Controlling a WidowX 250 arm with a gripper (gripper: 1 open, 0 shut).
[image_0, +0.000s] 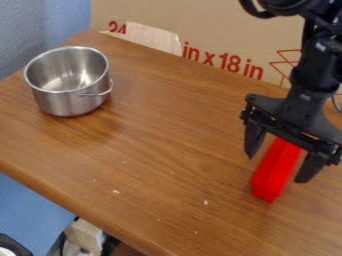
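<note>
My black gripper stands open at the right side of the table, its two fingers on either side of a red elongated block. The block lies on the wooden table, slanting from lower left to upper right, its upper end partly hidden under the gripper.
A steel pot with a wire handle sits at the back left near the table's edge. Cardboard with red printing stands behind the table. The middle and front of the table are clear.
</note>
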